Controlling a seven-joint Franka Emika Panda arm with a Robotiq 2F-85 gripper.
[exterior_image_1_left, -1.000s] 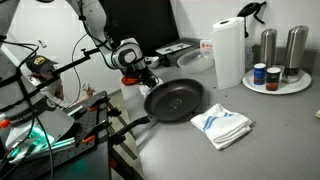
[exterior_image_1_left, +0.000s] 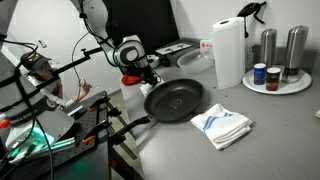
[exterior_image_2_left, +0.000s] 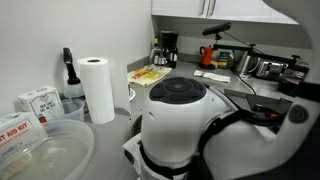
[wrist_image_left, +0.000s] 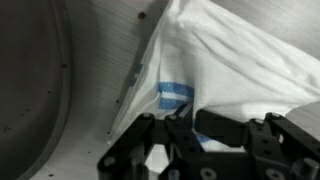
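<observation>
A white cloth with blue stripes (wrist_image_left: 170, 98) lies spread and creased under my gripper in the wrist view. The fingers are shut, and a raised fold of the cloth runs up between the fingertips. From exterior view 1, the gripper (exterior_image_1_left: 149, 76) is low over the counter behind the black pan (exterior_image_1_left: 175, 99), with a bit of white cloth (exterior_image_1_left: 146, 88) beneath it; the fingertips are too small to make out there. A second, folded white cloth with blue marks (exterior_image_1_left: 222, 126) rests right of the pan.
The pan's rim (wrist_image_left: 62, 80) runs close along the left of the wrist view. A paper towel roll (exterior_image_1_left: 230, 58) and a clear bowl (exterior_image_1_left: 195, 63) stand behind; a tray (exterior_image_1_left: 278, 87) holds jars and grinders. The counter's right front is free.
The gripper end of the arm has shifted very slightly over the cloth behind the pan. The pan and the folded cloth have stayed where they were.
</observation>
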